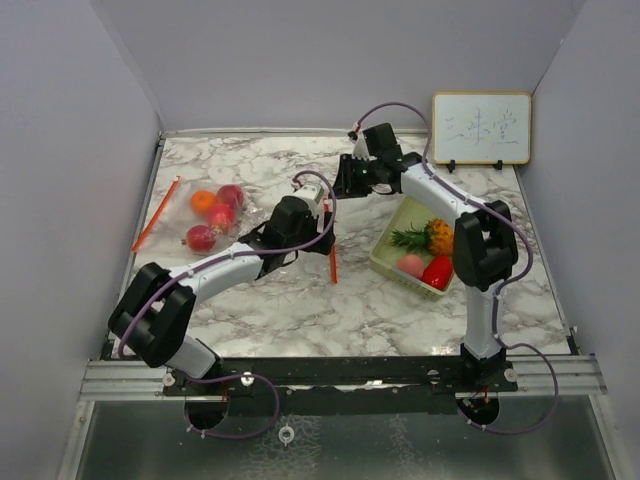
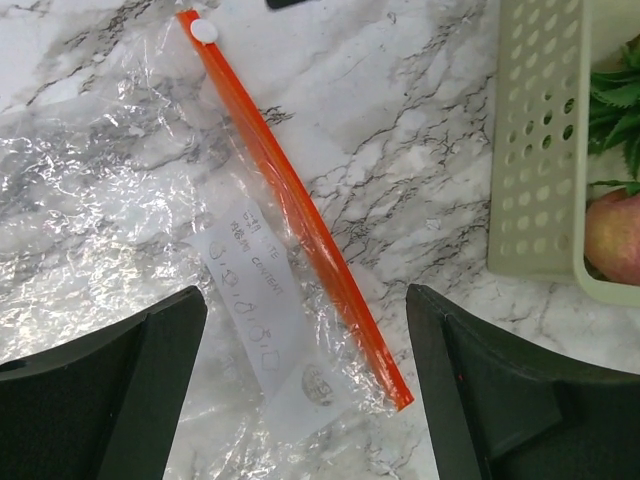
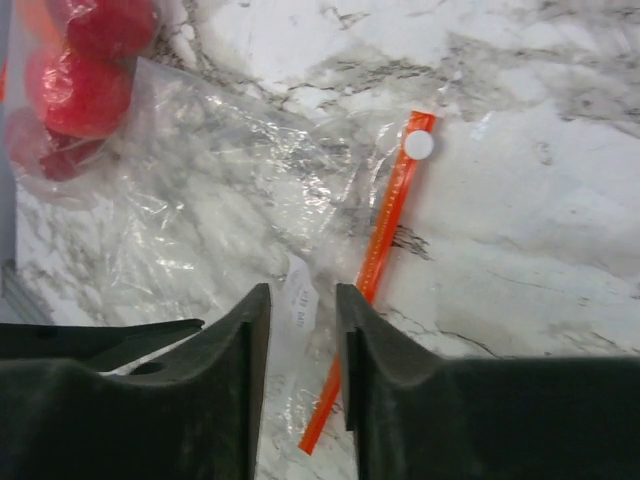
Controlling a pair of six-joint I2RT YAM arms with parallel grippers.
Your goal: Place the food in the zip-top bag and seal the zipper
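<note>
A clear zip top bag (image 2: pixel 110 220) lies flat on the marble table, with a white label (image 2: pixel 262 310) on it. Its orange zipper strip (image 2: pixel 290 195) runs along the right edge, and a white slider (image 3: pixel 418 145) sits at the far end. In the top view my left gripper (image 1: pixel 325 238) hangs over the strip's middle; its fingers are parted with nothing gripped. My right gripper (image 1: pixel 350 186) is beyond the strip's far end, fingers parted by a narrow gap (image 3: pixel 303 288) and only the bag visible below. A second clear bag at the left holds an orange (image 1: pixel 203 201) and several red fruits (image 1: pixel 221 216).
Right of the bag stands a green basket (image 2: pixel 536 150) holding a pineapple (image 1: pixel 440 237), a peach-coloured fruit (image 1: pixel 410 265) and a red pepper-like item (image 1: pixel 437 272). A whiteboard (image 1: pixel 482 127) stands at the back right. The table's front middle is clear.
</note>
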